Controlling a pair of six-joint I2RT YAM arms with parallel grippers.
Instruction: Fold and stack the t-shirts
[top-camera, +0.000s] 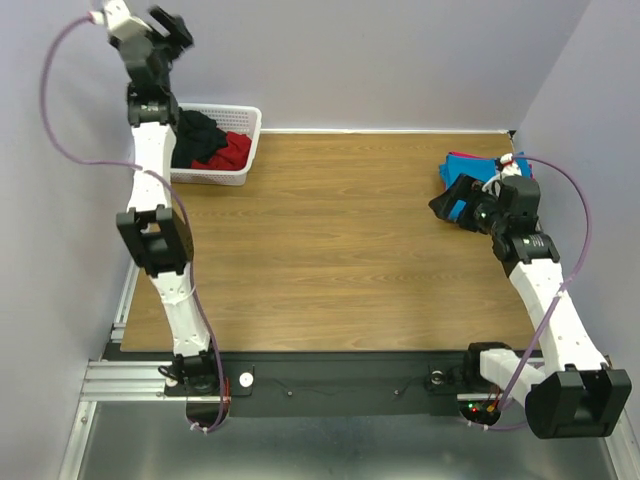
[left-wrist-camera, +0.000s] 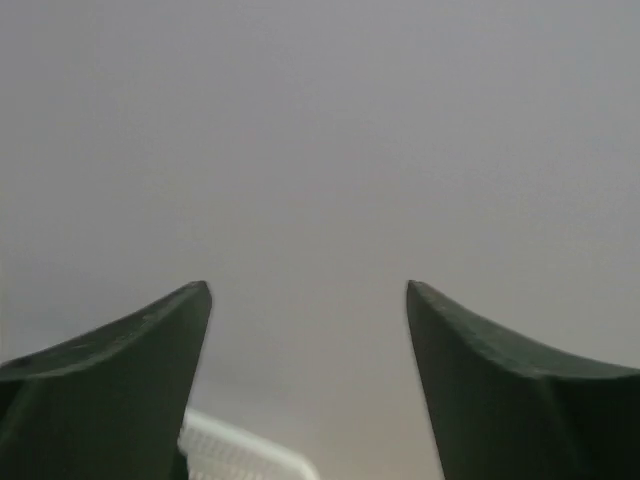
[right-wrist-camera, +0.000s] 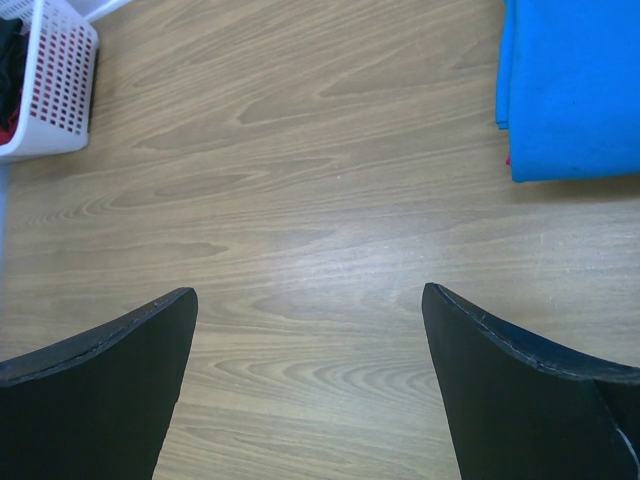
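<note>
A white basket (top-camera: 257, 140) at the table's far left holds a black shirt (top-camera: 198, 137) and a red shirt (top-camera: 233, 152). High above the basket, near the wall, is my left gripper (top-camera: 182, 37). In the left wrist view its fingers (left-wrist-camera: 110, 400) stand apart, with no cloth between them. At the far right lies a folded blue shirt (top-camera: 463, 168) with some red showing under its edge. My right gripper (top-camera: 447, 200) hangs over the near side of this pile. The right wrist view shows its fingers (right-wrist-camera: 110, 400) wide apart over bare wood, so it is open and empty.
The wooden table (top-camera: 330, 240) is bare between basket and pile. A wall (top-camera: 380, 60) stands behind the far edge. The left arm covers part of the basket's left side in the top view.
</note>
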